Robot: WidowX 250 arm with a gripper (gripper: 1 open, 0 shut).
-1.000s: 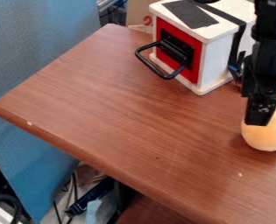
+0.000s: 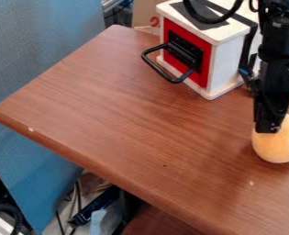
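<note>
My black gripper (image 2: 269,122) hangs at the right edge of the camera view, its tip at the top of a pale orange round object (image 2: 276,144) resting on the wooden table (image 2: 122,119). Whether the fingers are open or closed around it is hard to make out.
A white box (image 2: 217,57) with a red front (image 2: 173,46) and a black handle (image 2: 162,71) stands at the back of the table. The left and middle of the tabletop are clear. A blue panel (image 2: 37,92) lies beyond the left edge, with cables below.
The arm and gripper have shifted slightly, and a black cable loop at the top over the white box has come lower into view. The round object stays about where it was.
</note>
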